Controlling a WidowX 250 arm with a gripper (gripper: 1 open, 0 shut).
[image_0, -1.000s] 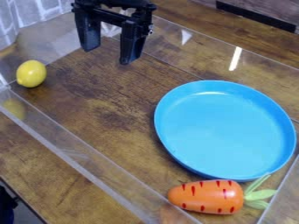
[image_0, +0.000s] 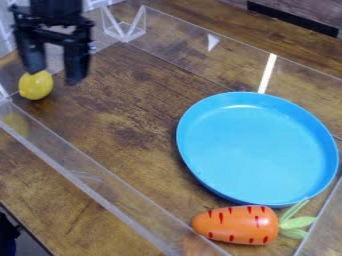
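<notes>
My gripper (image_0: 54, 62), dark and motion-blurred, is at the upper left, open, its fingers apart just above and around a yellow lemon-like object (image_0: 36, 85). Whether either finger touches it cannot be told. A blue round plate (image_0: 255, 143) fills the middle right, empty. An orange toy carrot (image_0: 238, 224) with green leaves lies just below the plate at the bottom right.
Clear plastic walls (image_0: 94, 190) border the wooden work surface (image_0: 120, 120) along the left, top and lower sides. The middle-left of the surface is bare.
My gripper has moved left and slightly down, from above the bare middle area to over the yellow object. The plate and carrot are unchanged.
</notes>
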